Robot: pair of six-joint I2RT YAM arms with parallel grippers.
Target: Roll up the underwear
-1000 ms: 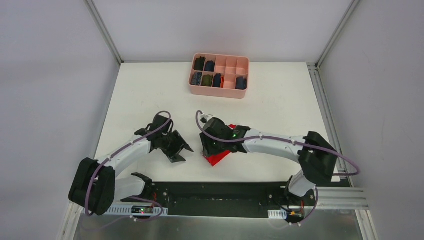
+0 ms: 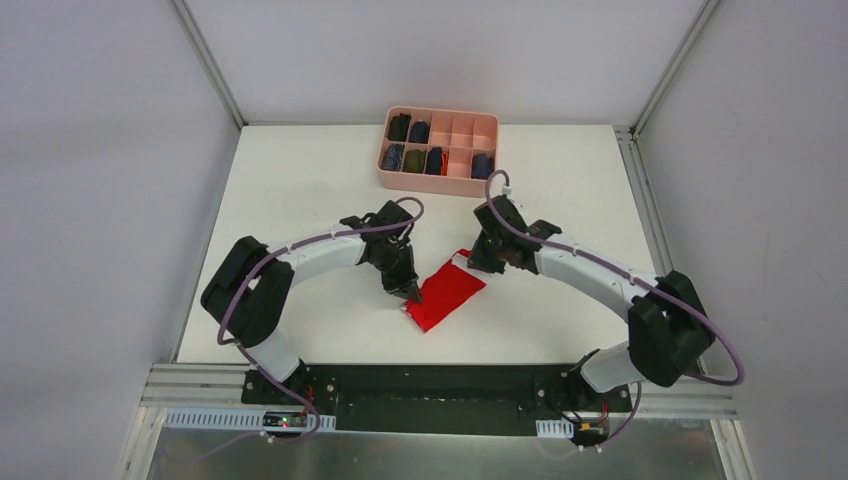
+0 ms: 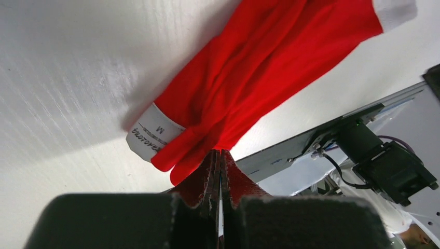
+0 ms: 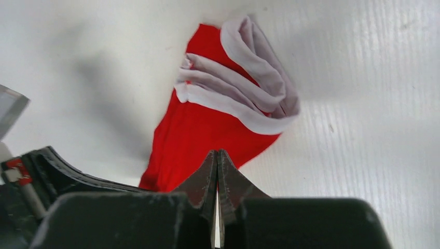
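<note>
Red underwear [image 2: 447, 295] lies folded in a strip diagonally on the white table, with a light waistband at its upper-right end [image 4: 249, 114] and a white size label [image 3: 153, 132] at its lower-left end. My left gripper [image 2: 412, 298] is shut over the lower-left end; in the left wrist view its closed tips [image 3: 219, 153] sit at the lower edge of the red cloth. My right gripper [image 2: 480, 262] is shut above the waistband end; in the right wrist view its tips [image 4: 218, 153] appear over the red cloth. Whether either touches or pinches fabric I cannot tell.
A pink divided bin [image 2: 437, 185] with several rolled dark and red garments stands at the back centre. The table [image 2: 290, 170] is clear around the underwear, apart from the two arms.
My left gripper has moved right to the cloth's lower-left end and shut from open. My right gripper has moved up and right from that end to the waistband end.
</note>
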